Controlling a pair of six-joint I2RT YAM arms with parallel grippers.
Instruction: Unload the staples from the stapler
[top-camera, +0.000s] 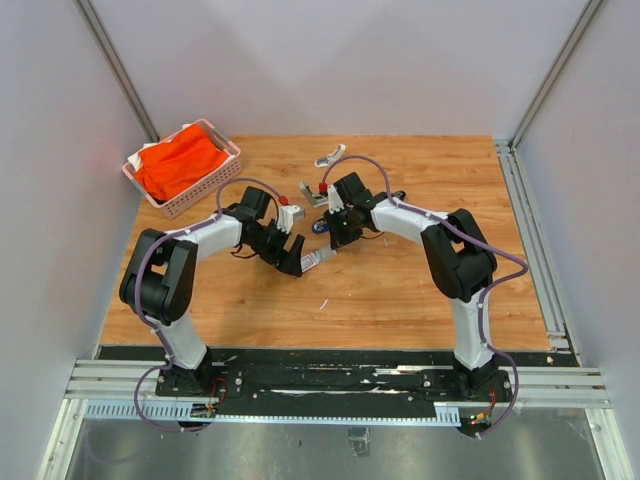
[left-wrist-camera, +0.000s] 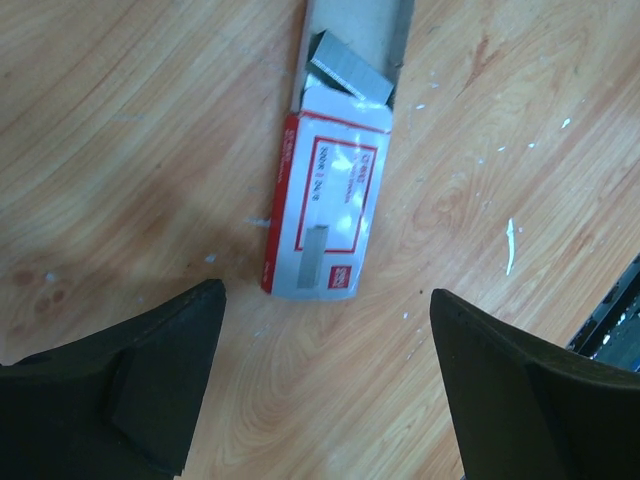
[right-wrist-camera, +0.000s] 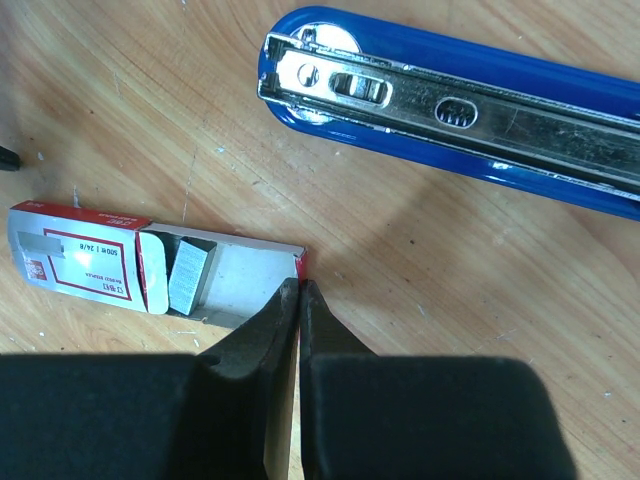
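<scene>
A small white-and-red staple box (left-wrist-camera: 325, 200) lies on the wooden table, its inner tray (right-wrist-camera: 260, 275) slid out, holding a short strip of staples (left-wrist-camera: 350, 65). My left gripper stands open, its fingers either side of the box's closed end, nothing held. My right gripper is shut, its tips at the far end of the tray; nothing shows between them. A blue stapler (right-wrist-camera: 540, 110) with a metal channel lies beside the box in the right wrist view.
A pink basket (top-camera: 187, 205) with orange cloth sits at the back left. Other stapler-like items (top-camera: 330, 155) lie behind the grippers. The front of the table is mostly clear.
</scene>
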